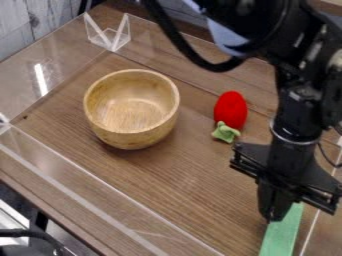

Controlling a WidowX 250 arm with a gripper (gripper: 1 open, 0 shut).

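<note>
My black gripper (274,211) hangs at the right, over the upper end of a flat green strip (281,238) lying on the wooden table (147,200). Whether it touches the strip, and how far its fingers stand apart, is hard to tell from this view.
A wooden bowl (131,105) sits at the left. A red object (231,108) and a small green piece (226,131) lie behind the gripper. A clear plastic holder (108,30) stands at the back left. The middle front of the table is clear.
</note>
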